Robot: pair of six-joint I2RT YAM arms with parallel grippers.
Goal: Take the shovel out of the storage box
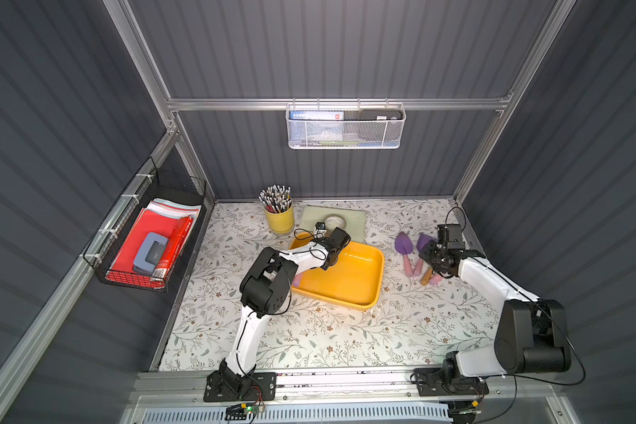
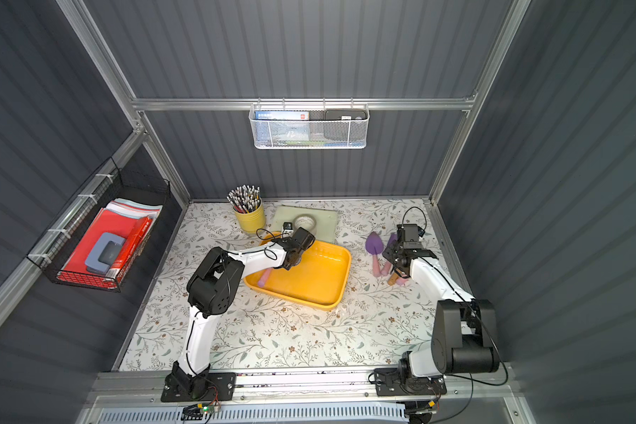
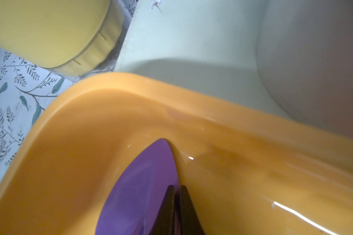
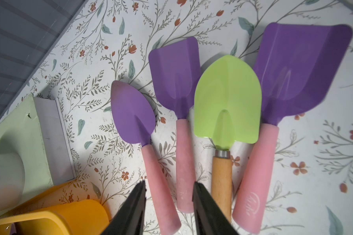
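Note:
The orange storage box (image 1: 346, 286) stands at mid-table; a purple shovel (image 3: 141, 184) lies inside, its blade in the back-left corner. A pinkish handle (image 2: 264, 277) shows near the box's left wall. My left gripper is down in the box, shut, its tips at the right edge of the blade; whether that thin edge sits between them I cannot tell. Over the table on the right, my right gripper is open and empty, above the handles of several shovels, among them a green one (image 4: 227, 94) and a wide purple one (image 4: 302, 66).
Behind the box lies a pale green box (image 1: 357, 220) with a white round container (image 1: 335, 222) on it. A yellow pot of pencils (image 1: 280, 221) stands by the back-left corner. The table's front part is clear. Baskets hang on the back and left walls.

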